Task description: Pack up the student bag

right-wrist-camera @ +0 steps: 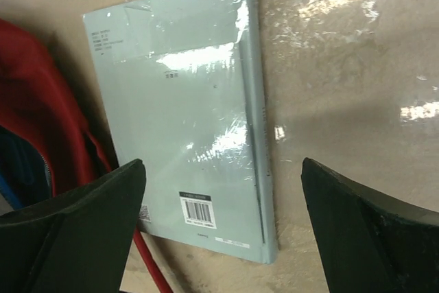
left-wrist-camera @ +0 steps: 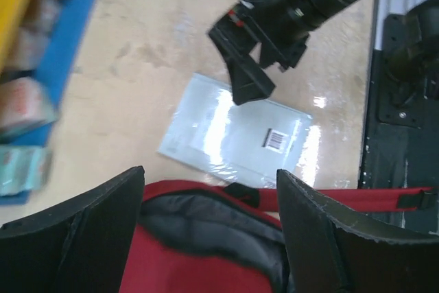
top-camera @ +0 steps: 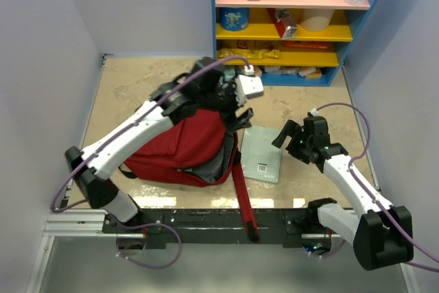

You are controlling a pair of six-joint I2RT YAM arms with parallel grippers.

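On the table in the top view lies a red bag (top-camera: 184,143) with a dark grey opening on its right side. A flat pale grey-green book (top-camera: 261,149) rests just right of it, barcode side up; the right wrist view shows the whole book (right-wrist-camera: 182,121). My left gripper (top-camera: 241,120) is over the bag's right edge, open and empty. Beyond the book's right edge, above the table, my right gripper (top-camera: 284,141) stands open. In the right wrist view its fingers (right-wrist-camera: 75,235) are apart with the book, the table and, at the left, the red bag and its strap below.
At the back stands a shelf unit (top-camera: 287,25) with snacks, a blue tin (top-camera: 234,18) and bottles. A red strap (top-camera: 243,197) runs from the bag over the table's front edge. Bare table lies to the book's right.
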